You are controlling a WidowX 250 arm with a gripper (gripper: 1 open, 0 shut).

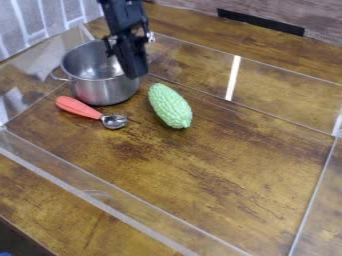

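My black gripper (132, 62) hangs at the top of the view, over the right rim of a steel pot (96, 88). Its fingertips look shut, with nothing visible between them, though they are small and dark. A pale green corn-like vegetable (170, 106) lies on the wooden table to the right of the pot. In front of the pot lies a utensil with a red handle (78, 106) and a round metal head (115, 121).
The wooden table (227, 190) is otherwise clear in front and to the right. Pale edges of clear plastic run across it. Clear strips run along the left and front, and a pale ribbed object stands at the back left.
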